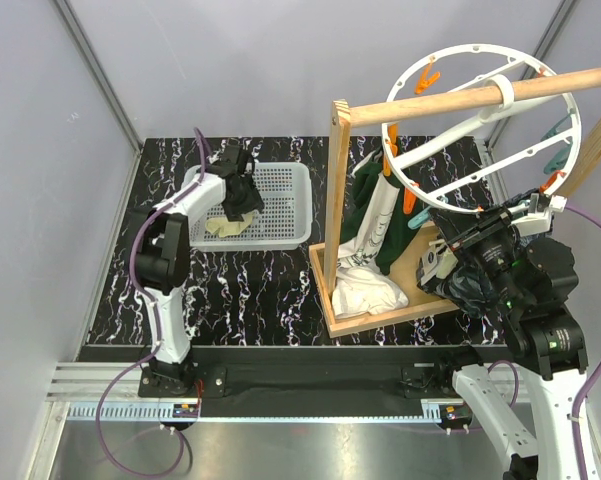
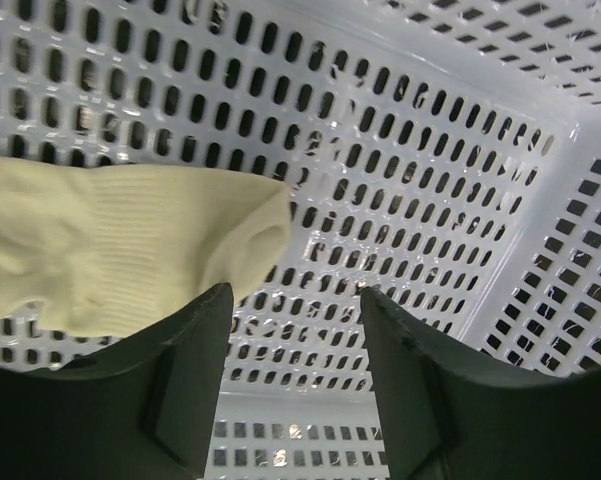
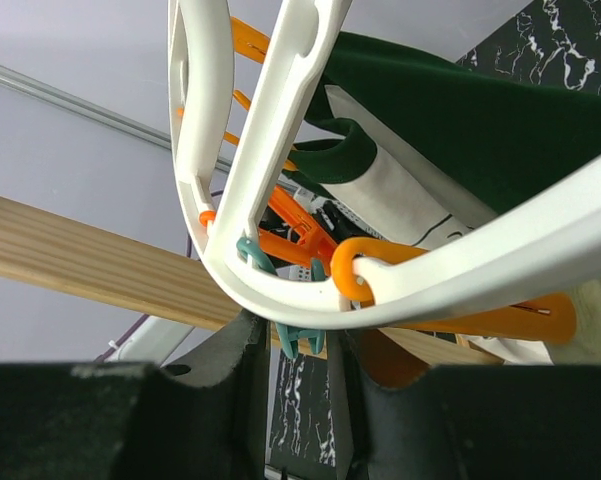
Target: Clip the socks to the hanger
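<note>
In the left wrist view, a cream sock (image 2: 180, 240) lies in the grey basket (image 2: 400, 60). Above it hangs my left gripper, open and with nothing between its fingers; the left finger is close to the sock's edge. The round white hanger (image 3: 480, 270) carries orange clips (image 3: 520, 318) and a teal clip (image 3: 290, 335). At the teal clip's tail is my right gripper, one finger on each side; whether they press on it cannot be told. White-and-green socks (image 3: 410, 190) hang from the hanger.
A wooden stand (image 1: 337, 200) with a tray base (image 1: 398, 318) supports the hanger. White cloth (image 1: 365, 292) and a dark bundle (image 1: 458, 280) sit at its base. Dark patterned table (image 1: 260, 300) is bare in front of the basket.
</note>
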